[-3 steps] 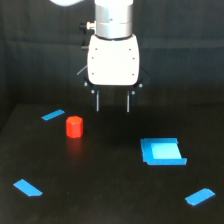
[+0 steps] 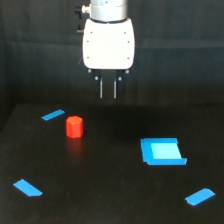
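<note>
Above the back part of the dark table hangs my gripper (image 2: 108, 92), its two thin fingers pointing down. A narrow gap shows between them, with nothing in it. A red block (image 2: 74, 127) stands on the table at left, lower in the picture than the gripper and clear of it. To the right lies a white and pale-blue square (image 2: 165, 151) framed by blue tape (image 2: 160, 165).
Strips of blue tape lie on the table at the back left (image 2: 53, 115), front left (image 2: 28, 188) and front right (image 2: 200, 197). Between the red block and the taped square the surface is bare. A dark curtain (image 2: 180, 60) hangs behind.
The gripper has risen in the picture and shifted slightly left. Its fingers stand closer together than before. The red block and the taped square have not moved.
</note>
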